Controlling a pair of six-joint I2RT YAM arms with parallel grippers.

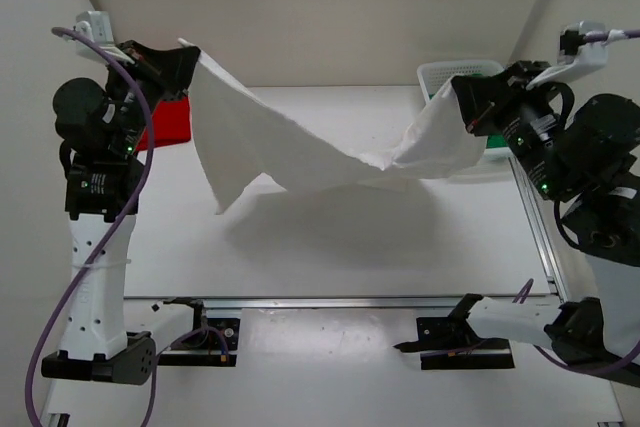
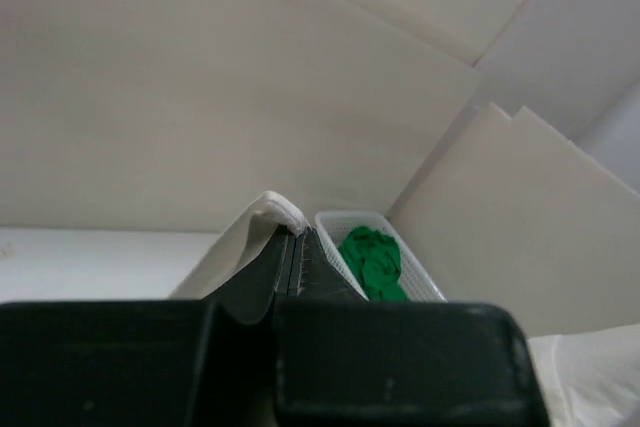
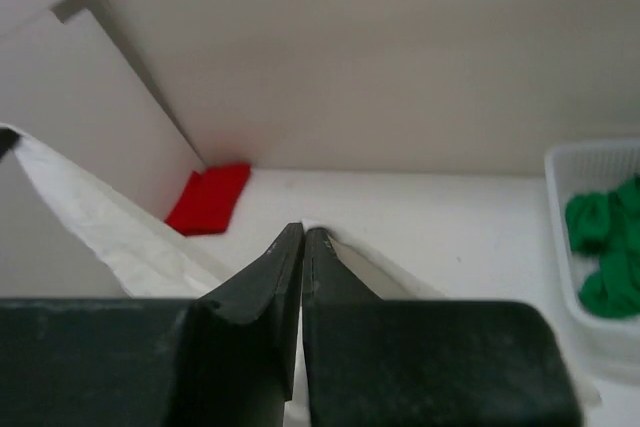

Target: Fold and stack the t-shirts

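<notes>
A white t-shirt (image 1: 310, 157) hangs in the air between my two raised arms, sagging in the middle above the table. My left gripper (image 1: 188, 55) is shut on one end; in the left wrist view a fold of cloth rises at its fingertips (image 2: 292, 259). At the other end my right gripper (image 1: 467, 107) is shut on the shirt, and the right wrist view shows cloth pinched at its fingertips (image 3: 290, 247). A folded red t-shirt (image 1: 172, 123) lies at the back left, partly behind the left arm.
A white basket (image 1: 458, 71) with green cloth (image 3: 606, 237) in it stands at the back right, partly covered by the shirt and right arm. Bare white table (image 1: 330, 262) lies beneath the shirt. Walls rise behind and at both sides.
</notes>
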